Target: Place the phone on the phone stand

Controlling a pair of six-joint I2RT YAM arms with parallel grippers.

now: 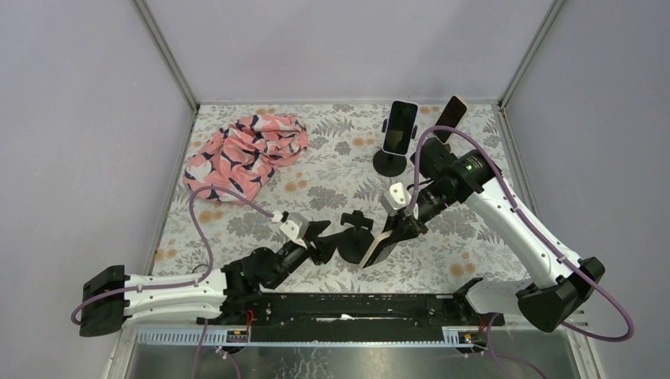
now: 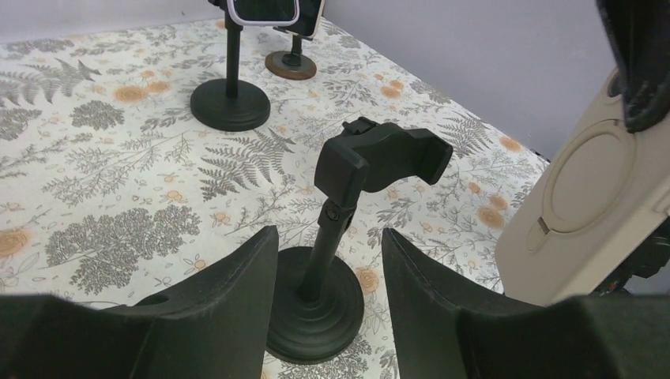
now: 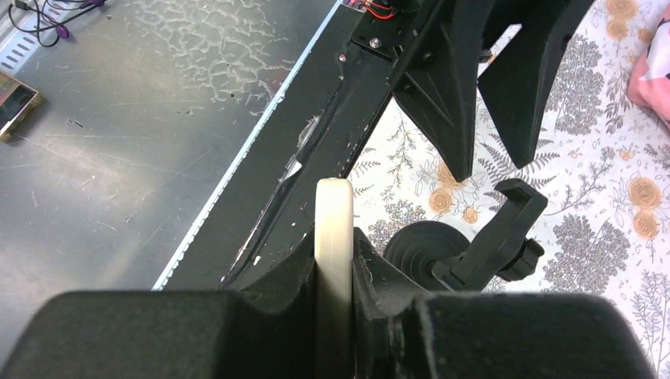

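A black phone stand [image 1: 357, 239] with an empty cradle [image 2: 393, 158] stands at the front middle. My right gripper [image 1: 399, 230] is shut on a cream phone, held tilted just right of that stand; its cream back fills the right of the left wrist view. My left gripper [image 1: 322, 243] is beside the stand on the left, its two fingers apart with nothing between them, aimed at the stand's post [image 2: 324, 249].
Two stands with phones [image 1: 400, 126] [image 1: 450, 118] stand at the back right. A pink patterned cloth [image 1: 241, 154] lies at the back left. The left middle of the table is clear.
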